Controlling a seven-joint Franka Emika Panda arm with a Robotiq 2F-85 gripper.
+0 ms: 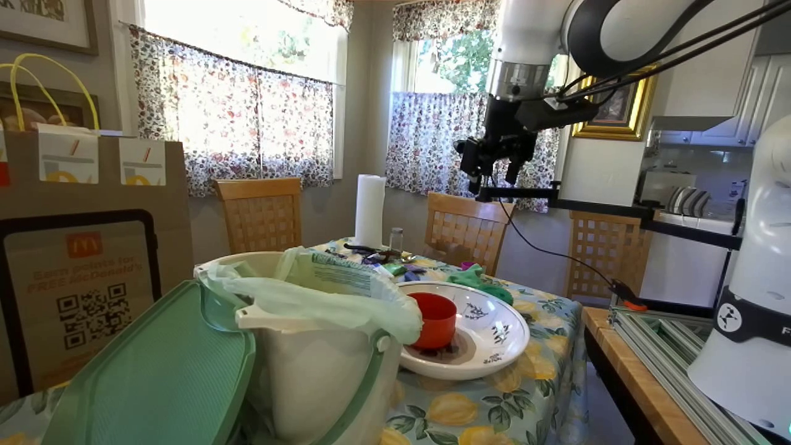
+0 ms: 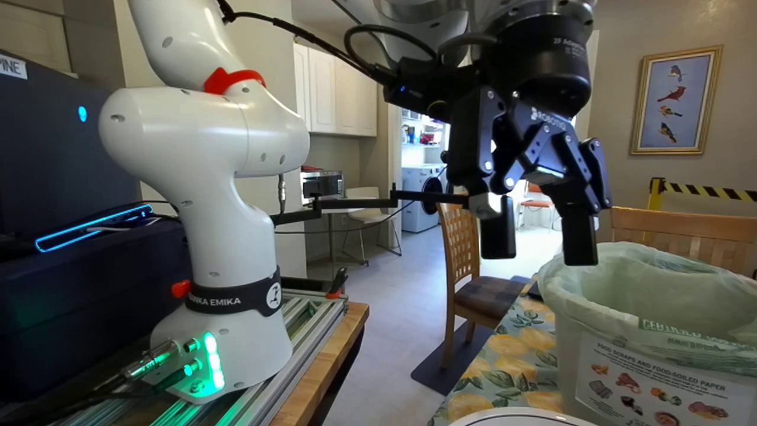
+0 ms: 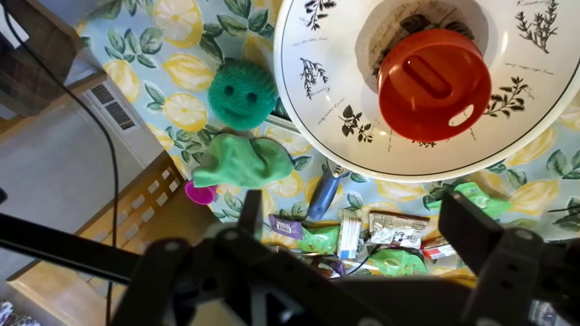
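High above the table, my gripper (image 2: 539,245) stands open, with nothing between its black fingers (image 2: 498,231). The wrist view looks down past those fingers at wrappers (image 3: 398,229), a blue-handled tool (image 3: 324,195), a green cloth (image 3: 244,161) and a round green smiley scrubber (image 3: 240,95). A red cup (image 3: 435,87) sits inside the wide white bowl (image 3: 337,117), which has herb drawings on it. Beside the bowl, a white bin (image 1: 319,378) lined with a pale green bag (image 1: 334,296) has its top uncovered.
The green lid (image 1: 159,371) leans by the bin, close to a paper bag (image 1: 96,259). A paper towel roll (image 1: 370,211) and a small glass jar (image 1: 396,240) stand toward the back of the table. Chairs (image 1: 471,230) surround it; a dark cable (image 3: 111,163) hangs at one side.
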